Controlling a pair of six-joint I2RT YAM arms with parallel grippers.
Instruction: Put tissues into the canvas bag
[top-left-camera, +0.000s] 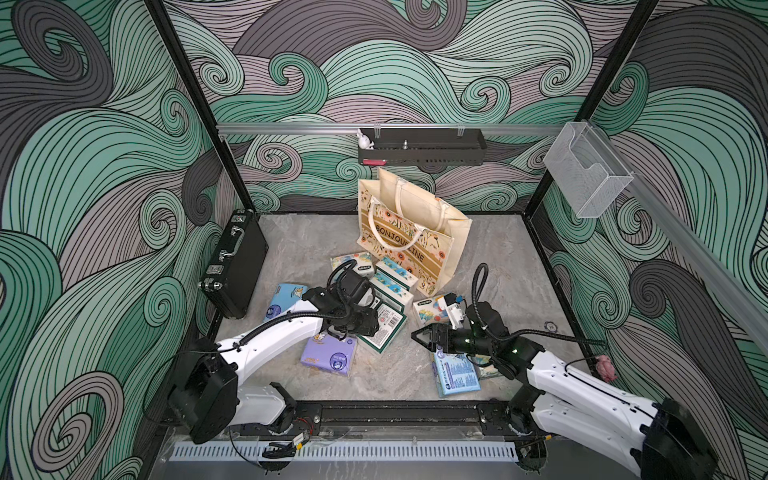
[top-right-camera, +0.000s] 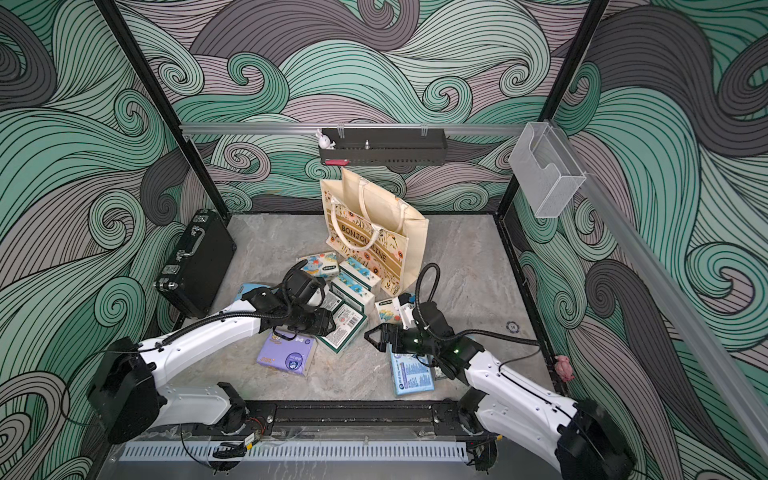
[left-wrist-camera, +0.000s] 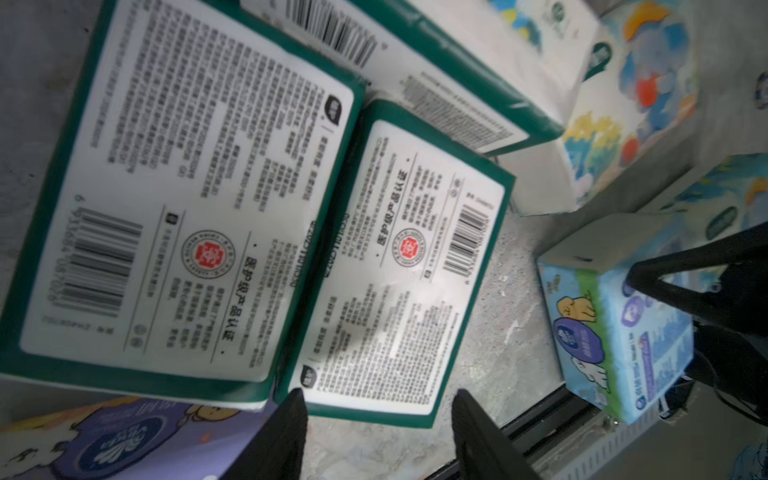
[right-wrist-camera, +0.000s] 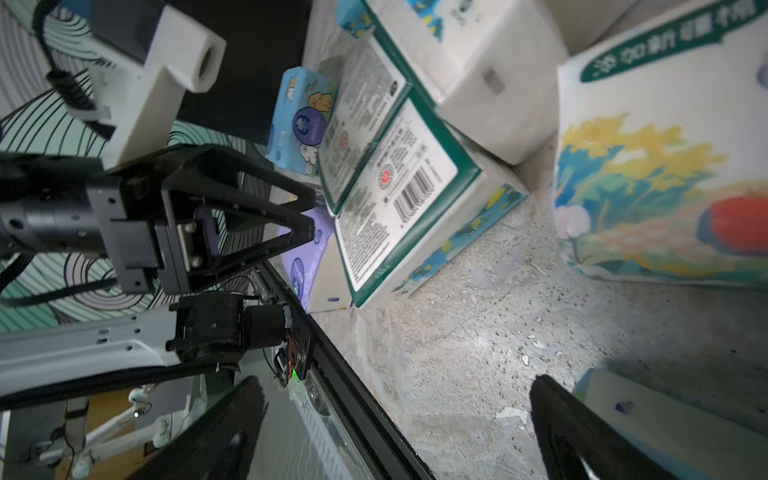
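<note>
The canvas bag (top-left-camera: 412, 240) stands upright at the back middle, with tissue packs before it. My left gripper is open above two green-edged packs (left-wrist-camera: 400, 264), which lie side by side. A purple pack (top-left-camera: 328, 356) lies nearer the front, a blue one (top-left-camera: 284, 297) at the left. My right gripper is open above the right-hand packs, with a light-blue pack (top-left-camera: 456, 374) below it and a floral pack (right-wrist-camera: 656, 160) beside it. Nothing is between either gripper's fingers.
A black case (top-left-camera: 233, 264) stands along the table's left edge. A wire basket (top-left-camera: 584, 172) hangs at upper right and a black tray (top-left-camera: 420, 144) at the back rail. The table (top-left-camera: 520, 256) is bare right of the bag.
</note>
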